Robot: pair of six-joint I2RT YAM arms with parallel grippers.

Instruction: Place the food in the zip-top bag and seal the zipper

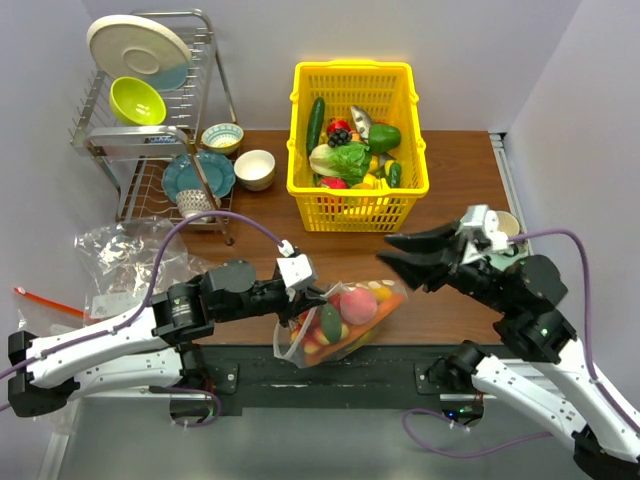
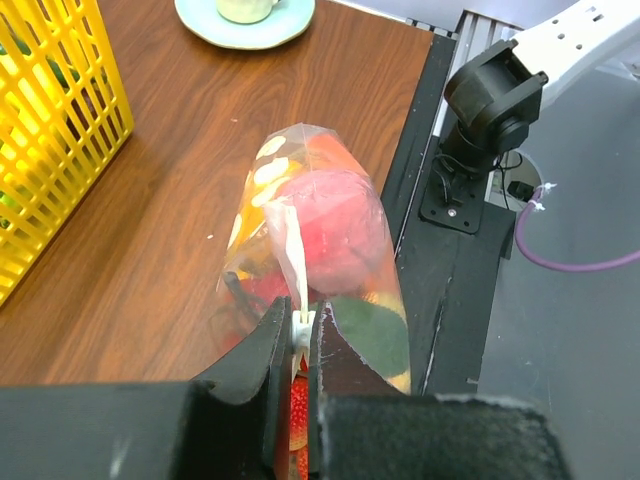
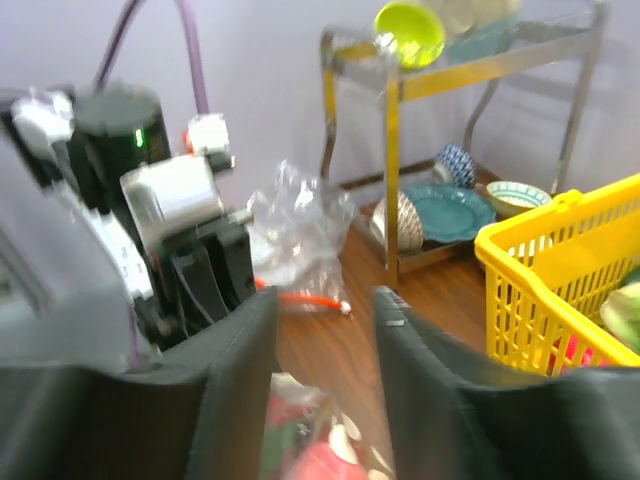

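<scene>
A clear zip top bag (image 1: 350,318) filled with toy food hangs tilted near the table's front edge, a pink round fruit (image 2: 335,228) and a dark green piece (image 2: 370,335) showing through it. My left gripper is shut on the bag's top edge at a small whitish tab (image 2: 294,255). To the right of the bag and apart from it, my right gripper (image 1: 388,254) stands part open. Between its blurred fingers nothing is held. How much of the zipper is closed cannot be made out.
Behind the bag stands a yellow basket (image 1: 308,215) of toy food. A dish rack (image 1: 125,140) is at the back left, with empty plastic bags (image 1: 130,255) in front of it. A teal saucer (image 2: 245,35) with a cup sits at the right.
</scene>
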